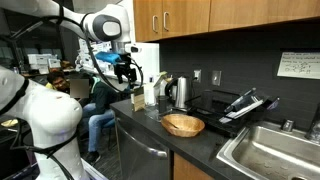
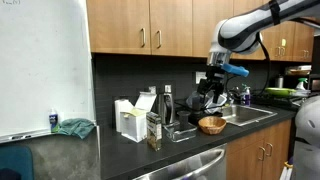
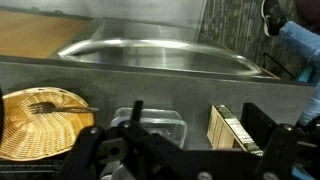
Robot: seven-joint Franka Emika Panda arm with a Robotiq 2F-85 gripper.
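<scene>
My gripper hangs open above the counter's front part, its two dark fingers wide apart and nothing between them. In the wrist view, a woven basket (image 3: 28,137) lies to the left with a fork (image 3: 62,107) in it. A clear plastic container (image 3: 164,122) sits partly hidden behind the left finger. Near the right finger stands a narrow box (image 3: 229,127) with a printed side. Exterior view 2 shows the gripper (image 2: 207,104) well above the counter, with the basket (image 2: 212,125) below it and the box (image 2: 154,131) farther left.
A kettle (image 1: 182,93) and a white box (image 2: 134,122) stand toward the back wall. The dish rack (image 1: 243,108) and steel sink (image 1: 262,152) lie to the right in exterior view 1. Wall cabinets (image 2: 160,28) overhang the counter. The counter's left end (image 2: 115,160) is clear.
</scene>
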